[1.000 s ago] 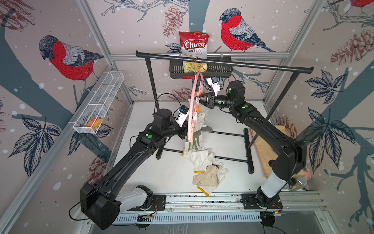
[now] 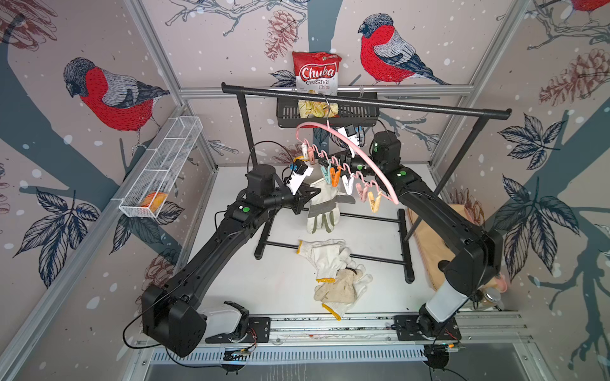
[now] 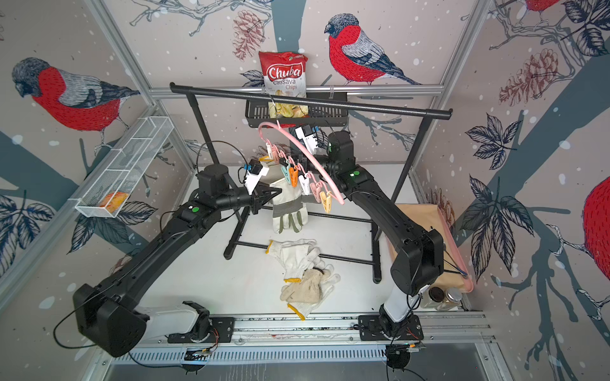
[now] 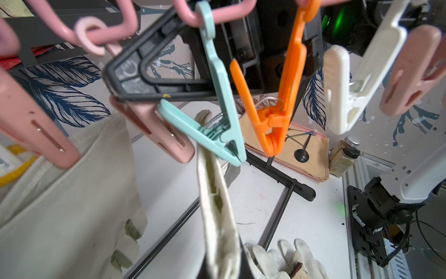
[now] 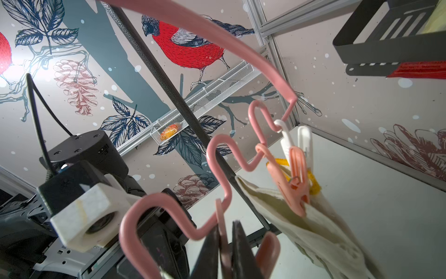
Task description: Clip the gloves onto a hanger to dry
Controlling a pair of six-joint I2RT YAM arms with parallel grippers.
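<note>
A pink hanger (image 2: 381, 171) with colored clips hangs from the rail. In the right wrist view a hanging glove (image 5: 274, 214) is held by clips near the hanger's far end. My left gripper (image 2: 312, 191) is shut on the fabric of a glove (image 4: 213, 218), held upright below the cyan clip (image 4: 223, 116). My right gripper is shut on a pink clip (image 5: 221, 214) on the hanger. More gloves (image 2: 321, 254) lie on the table below.
The black rack (image 2: 401, 247) stands over the table. A tray (image 3: 413, 209) with utensils and jars are at the right, a wire basket (image 2: 162, 165) on the left wall, a black shelf with chips at the back.
The hanger has swung from nearly end-on to angled, its near end moving right. My left gripper has risen and moved slightly toward the back with the glove.
</note>
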